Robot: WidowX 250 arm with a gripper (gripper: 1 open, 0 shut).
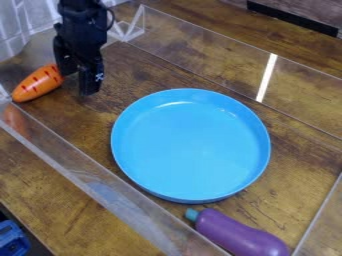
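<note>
My black gripper [80, 72] hangs at the upper left, its fingers apart and pointing down, just right of an orange carrot [36, 86] lying by the clear wall. Nothing shows held in it. A large blue plate [190, 142] sits in the middle right of the wooden surface. A purple eggplant [238, 234] lies at the bottom right.
Clear plastic walls border the work area on the left, along the bottom and at the right. A blue object [10, 240] shows at the lower left edge. Bare wood [94, 150] lies left of the plate and toward the back.
</note>
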